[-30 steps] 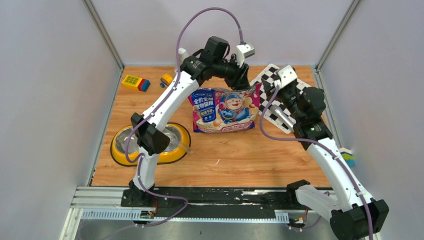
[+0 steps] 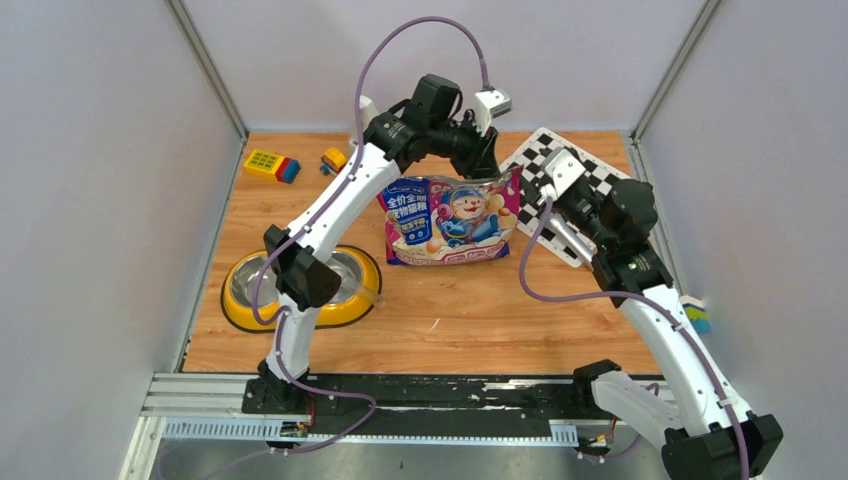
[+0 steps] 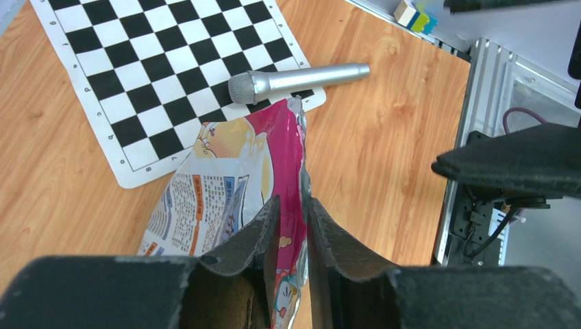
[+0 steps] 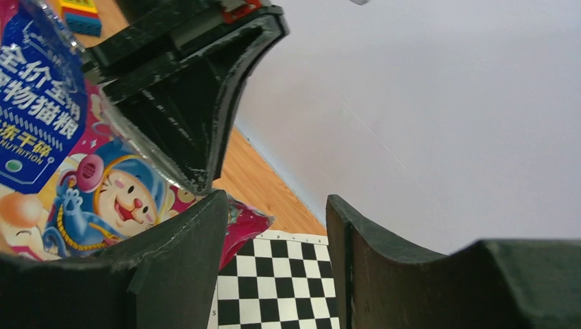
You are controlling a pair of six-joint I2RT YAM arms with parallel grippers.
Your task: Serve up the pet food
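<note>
The pink and blue pet food bag (image 2: pixel 450 222) stands upright near the middle of the table. My left gripper is at its top edge, one finger on each side. The gap between those fingers is narrow, and how firmly they press on the bag cannot be told. In the right wrist view the bag (image 4: pixel 113 195) lies to the left, under a black finger of the left gripper. My right gripper is open and empty, close to the bag's right end. A yellow double bowl (image 2: pixel 372 268) sits at front left, partly covered by the left arm.
Behind the bag at right lies a checkerboard (image 3: pixel 154 72) with a grey microphone (image 3: pixel 301 81) across its edge. Toy blocks (image 2: pixel 268 165) are at back left. The front middle and front right of the table are clear.
My right gripper has tilted and shifted slightly toward the front and left. The left arm and the bag look almost unmoved.
</note>
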